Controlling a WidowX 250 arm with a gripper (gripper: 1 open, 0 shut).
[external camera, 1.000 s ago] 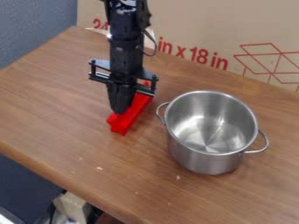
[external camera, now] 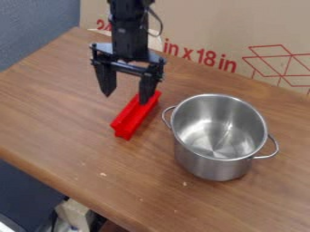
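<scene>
My black gripper (external camera: 127, 87) hangs open above the table, its two dark fingers spread wide on either side, over the far end of a red rectangular bar (external camera: 130, 120). The bar lies on the wooden table, slanting from lower left to upper right. Right of it stands a silver metal pot (external camera: 218, 136) with two side handles.
The wooden table (external camera: 54, 118) is clear on the left and front. A cardboard panel (external camera: 242, 41) with printed text stands along the back. A dark blue-grey area borders the table at the left.
My gripper has risen from down around the red bar, leaving more of the bar in view. The bar and pot look unmoved.
</scene>
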